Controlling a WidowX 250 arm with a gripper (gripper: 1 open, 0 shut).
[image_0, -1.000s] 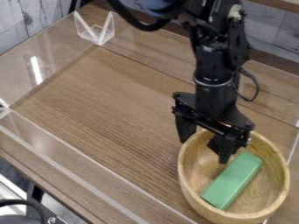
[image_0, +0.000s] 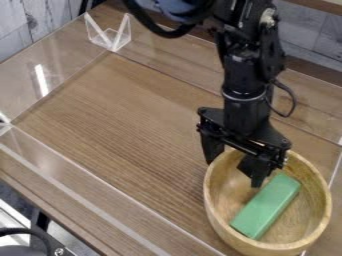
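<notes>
My gripper (image_0: 241, 150) hangs open over the back rim of a round tan bowl (image_0: 221, 215) at the lower right, its fingers reaching down to or just inside the bowl. A green rectangular block (image_0: 266, 206) lies in the bowl, in front of and to the right of the fingers, apart from them. Whether anything lies directly beneath the fingers is hidden.
The wooden table (image_0: 107, 130) is clear across the left and middle. A clear plastic V-shaped piece (image_0: 110, 32) stands at the far upper left. The table's edges run along the left and back right, and dark cables show at the lower left.
</notes>
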